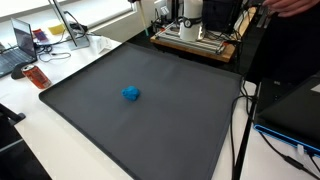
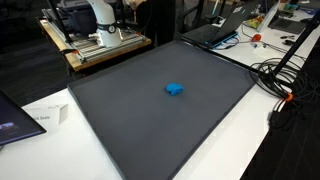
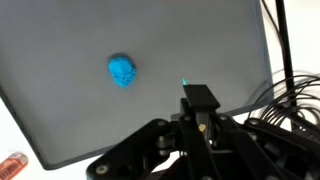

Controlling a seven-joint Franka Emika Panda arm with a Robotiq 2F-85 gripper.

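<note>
A small, lumpy blue object (image 1: 130, 93) lies alone on the large dark grey mat. It shows as a rounded blob (image 3: 122, 70) with small dark specks in the wrist view, left of my gripper and apart from it. The black fingers look shut together. A thin teal tip (image 3: 184, 81) pokes out just beyond them; the rest of that piece is hidden. Exterior view 2 has the blue object (image 2: 174, 88) near the mat's middle, with no gripper visible there.
The grey mat (image 1: 150, 125) is otherwise bare. A red can (image 1: 37, 77) stands beyond its left edge, with a laptop (image 1: 15, 55) behind. Black cables (image 3: 295, 90) lie coiled off the mat's right edge in the wrist view.
</note>
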